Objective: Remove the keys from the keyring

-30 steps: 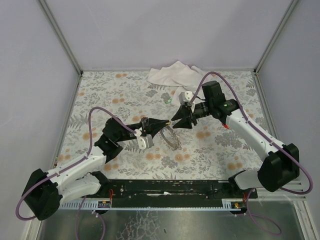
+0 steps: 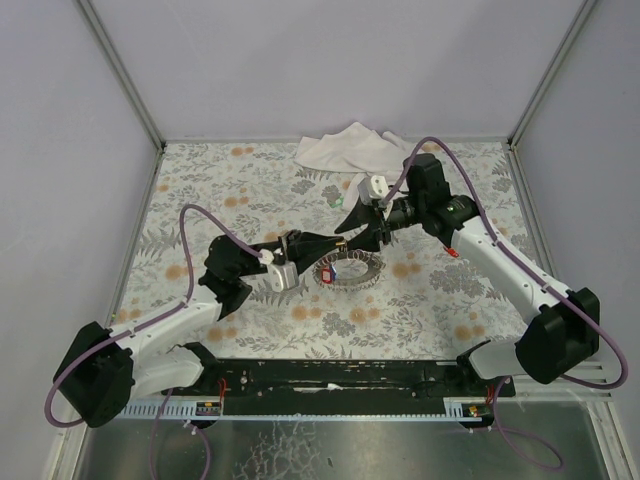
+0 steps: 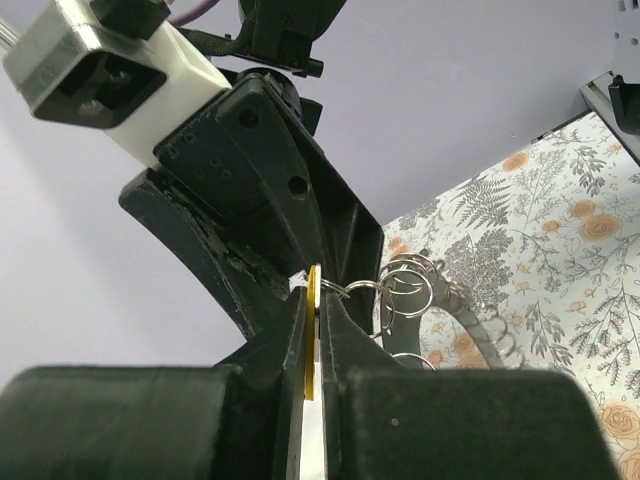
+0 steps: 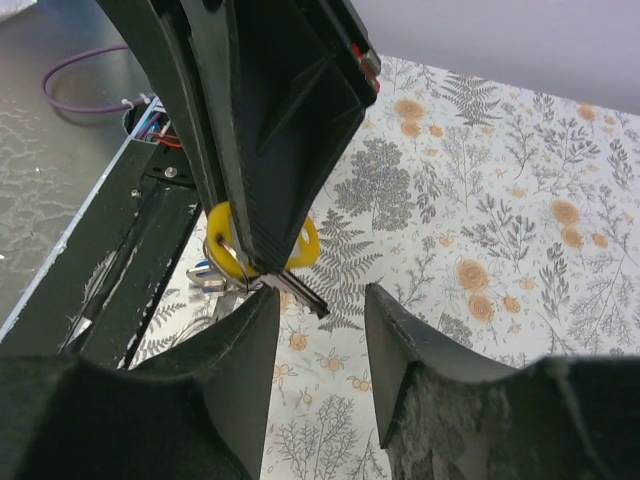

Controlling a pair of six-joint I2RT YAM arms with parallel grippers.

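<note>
A keyring with a yellow tag [image 4: 305, 240], rings and a chain [image 2: 348, 280] hangs at the middle, between my grippers. My left gripper is shut, a thin yellow edge showing between its fingertips. In the right wrist view its black fingers cover part of the yellow piece. My right gripper is open, its fingertips just below and beside that piece. In the left wrist view the right gripper stands directly ahead, with metal rings [image 3: 410, 285] beside it.
A white cloth [image 2: 350, 150] lies at the back of the floral mat [image 2: 200, 170]. A small red item [image 2: 450, 250] lies to the right. The left and front parts of the mat are clear.
My left gripper has moved a little toward the right one, which has shifted slightly upward in the top view. The hanging chain has swung and spread out.
</note>
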